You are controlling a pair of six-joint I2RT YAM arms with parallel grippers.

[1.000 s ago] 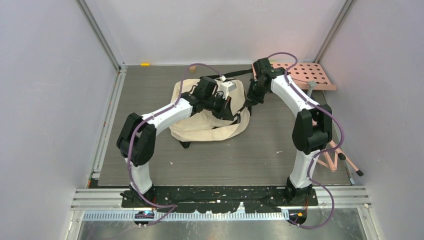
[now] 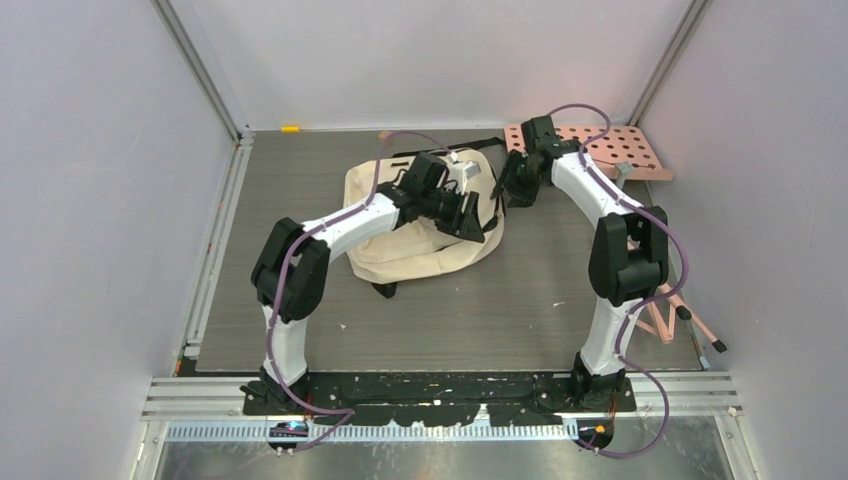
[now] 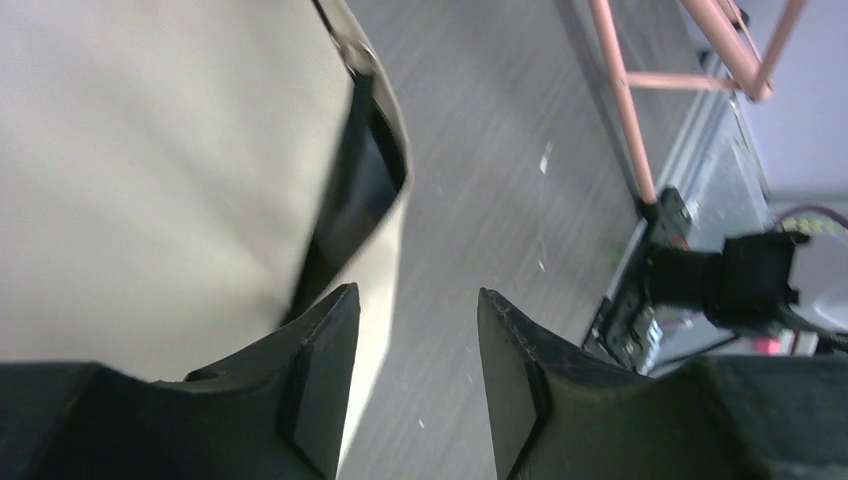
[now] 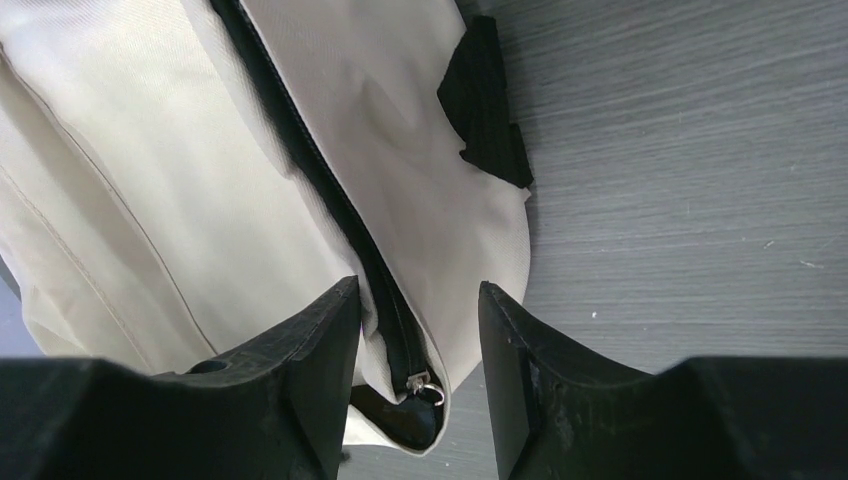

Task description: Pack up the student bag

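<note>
A beige bag (image 2: 420,262) lies flat in the middle of the table, with a dark opening along its right side. My left gripper (image 2: 470,238) is over the bag's right part, fingers apart; in the left wrist view the dark opening (image 3: 365,185) and the bag cloth (image 3: 170,180) lie beyond its fingers. My right gripper (image 2: 500,192) stands at the bag's right edge with its fingers parted. In the right wrist view, the black zipper (image 4: 340,205) runs down to a metal slider (image 4: 420,383) seen between the fingers. The bag's inside is mostly hidden.
A pink perforated board (image 2: 630,150) stands at the back right, with pink legs (image 2: 660,318) by the right wall. A small brown block (image 2: 385,135) sits at the back edge. Table on the left and front is clear.
My left gripper has moved right and its fingers have parted. The right gripper went a little to the right. The bag has shifted slightly right and its right edge has changed shape.
</note>
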